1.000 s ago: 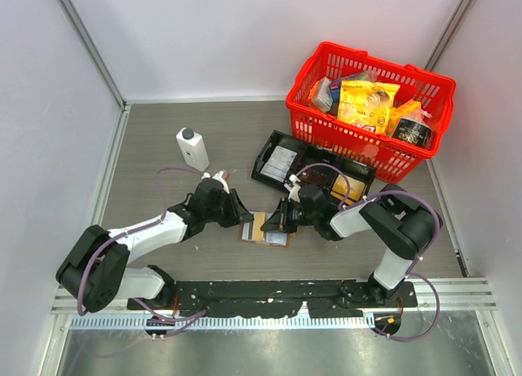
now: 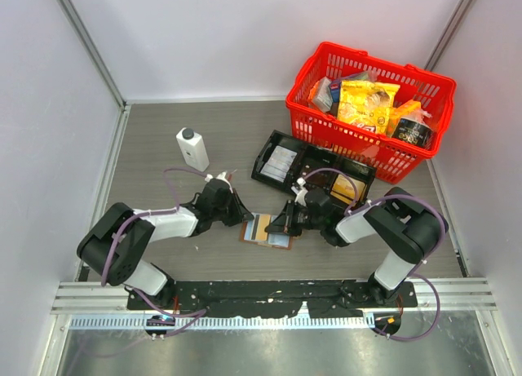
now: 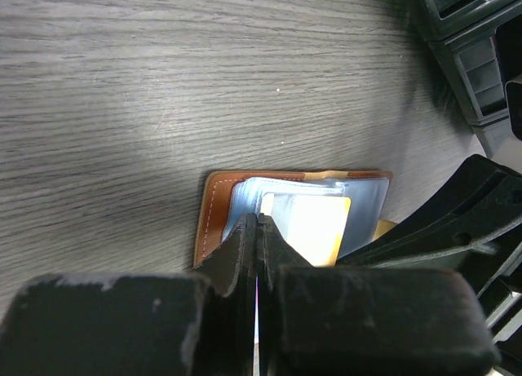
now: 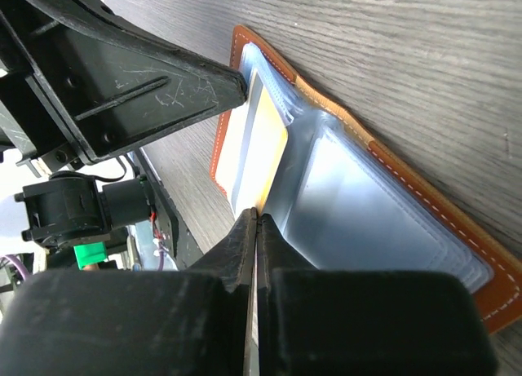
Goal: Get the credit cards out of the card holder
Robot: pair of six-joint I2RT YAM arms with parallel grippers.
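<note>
The card holder (image 2: 277, 241), brown-edged with clear plastic sleeves, lies flat on the table between my grippers. My left gripper is shut, its tips at the left end of the sleeves beside the pale yellow-edged card (image 3: 306, 225); nothing clearly shows between its fingers. My right gripper is shut with its tips at the lower edge of that card (image 4: 261, 148); whether anything thin is between them I cannot make out. In each wrist view the other gripper reaches over the holder.
A black compartment tray (image 2: 265, 168) lies behind the holder, with a red basket (image 2: 383, 152) of packets beyond it at the back right. A white bottle (image 2: 193, 152) lies at the left. The table's left middle is clear.
Over the last second the left arm has shifted at its elbow and its gripper has come lower onto the holder's left end. The right gripper and holder have moved slightly rightward.
</note>
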